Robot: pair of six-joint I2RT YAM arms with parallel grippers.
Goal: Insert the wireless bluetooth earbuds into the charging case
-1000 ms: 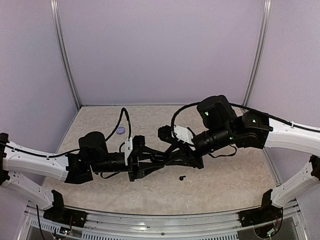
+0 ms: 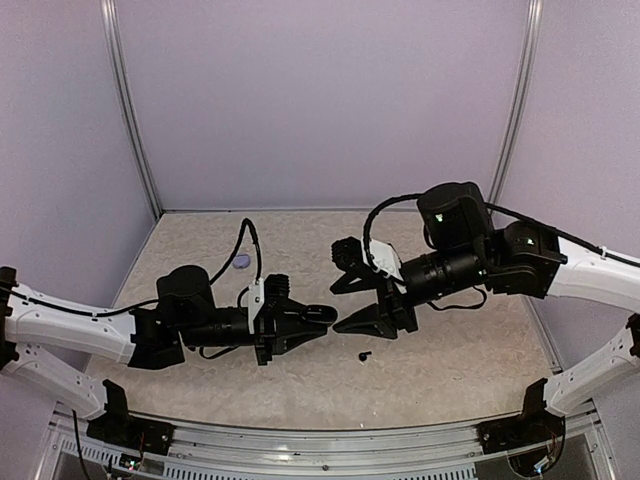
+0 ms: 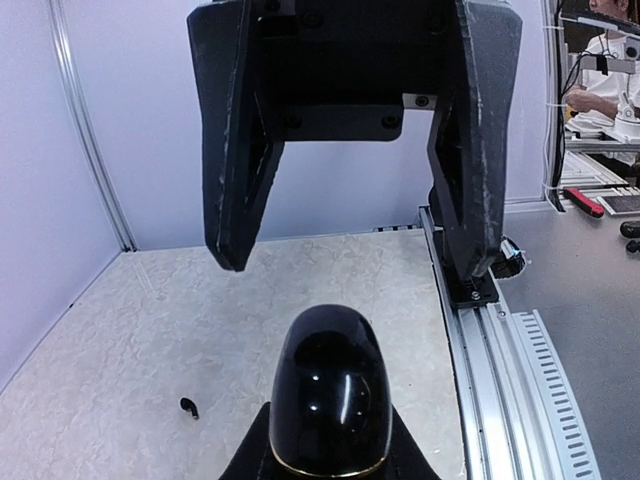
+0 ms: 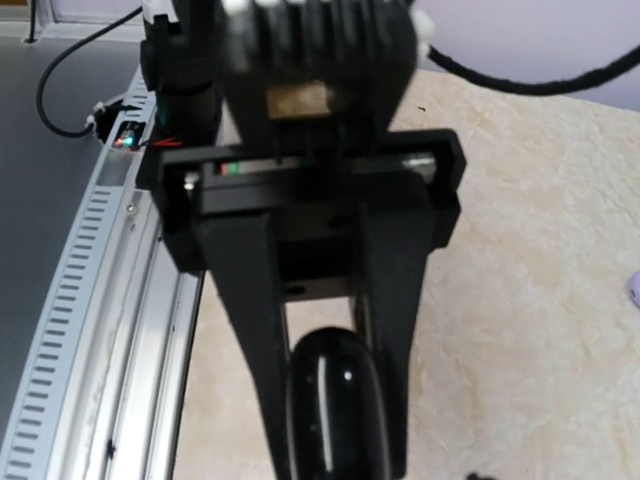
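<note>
The glossy black charging case (image 2: 318, 314) is held in my left gripper (image 2: 310, 325), which is shut on it; the case (image 3: 330, 390) fills the lower middle of the left wrist view, and the case (image 4: 335, 405) also shows in the right wrist view. My right gripper (image 2: 342, 305) hangs just right of the case, fingers apart with nothing between them; in the left wrist view the right gripper frames empty space above the case. A small black earbud (image 2: 364, 356) lies on the table below the arms, and the same earbud (image 3: 188, 407) shows at lower left in the left wrist view.
A small purple object (image 2: 241, 261) lies on the left back of the table (image 2: 200, 390). Metal rails (image 2: 330, 440) run along the front edge. The table is otherwise mostly bare around the arms.
My right gripper has moved right and up, away from the case, and its fingers now stand apart. The case stays in my left gripper.
</note>
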